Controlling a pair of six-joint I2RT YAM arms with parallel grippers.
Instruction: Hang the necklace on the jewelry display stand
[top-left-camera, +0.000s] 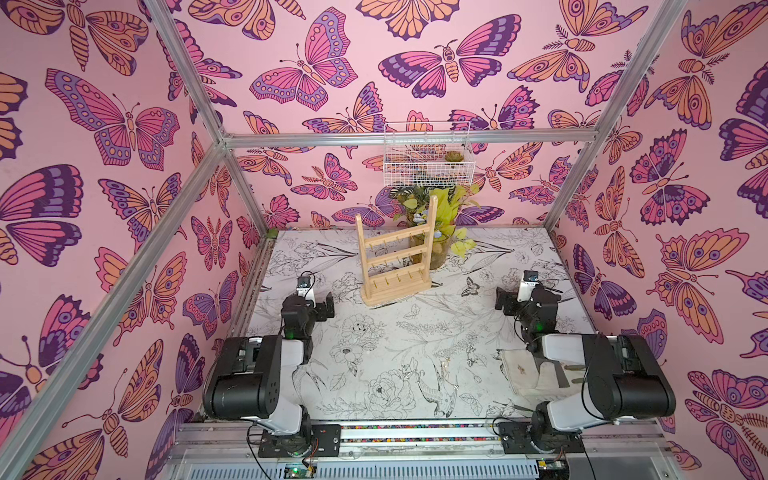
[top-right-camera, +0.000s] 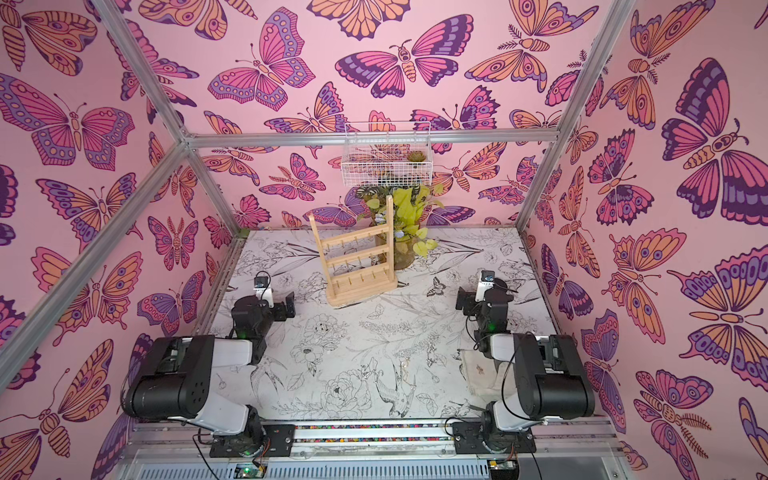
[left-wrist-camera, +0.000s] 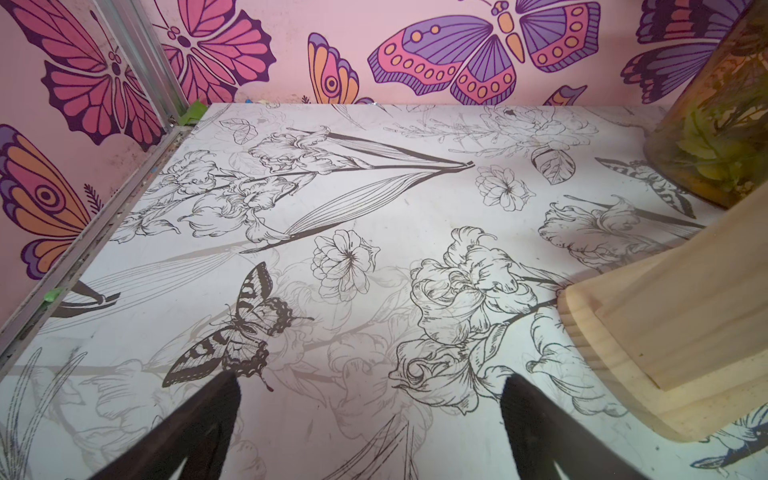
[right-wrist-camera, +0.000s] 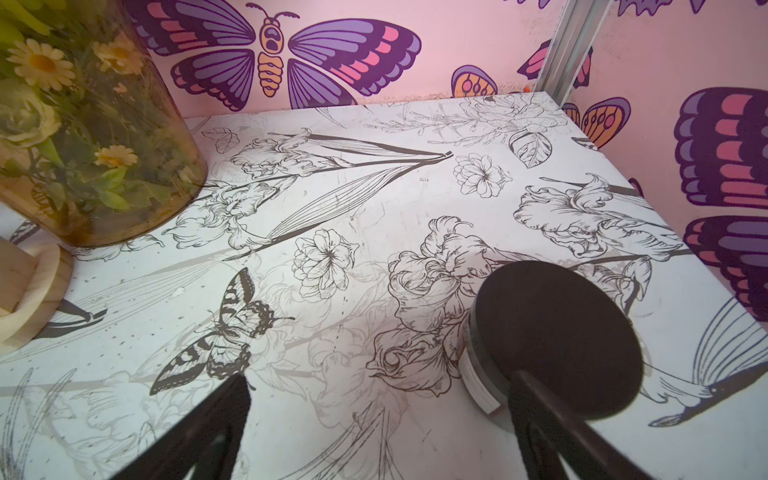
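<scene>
The wooden jewelry display stand (top-left-camera: 396, 264) stands upright at the back middle, slightly turned, its crossbars bare. A faint gold trace (top-left-camera: 445, 366) on the front middle of the table may be the necklace; it is too fine to be sure. My left gripper (top-left-camera: 326, 306) is left of the stand, open and empty, above the table; its spread fingers (left-wrist-camera: 188, 436) frame only patterned tabletop. My right gripper (top-left-camera: 502, 301), right of the stand, is open as well, with nothing between its fingers. Neither gripper touches the stand, whose base (left-wrist-camera: 632, 360) shows in the left wrist view.
Behind the stand is a vase of flowers (right-wrist-camera: 96, 160). A black round-topped object (right-wrist-camera: 560, 340) sits by my right gripper. A pale cloth (top-left-camera: 520, 372) lies at front right, partly under the right arm. A wire basket (top-left-camera: 428, 164) is at the back wall. Mid-table is largely clear.
</scene>
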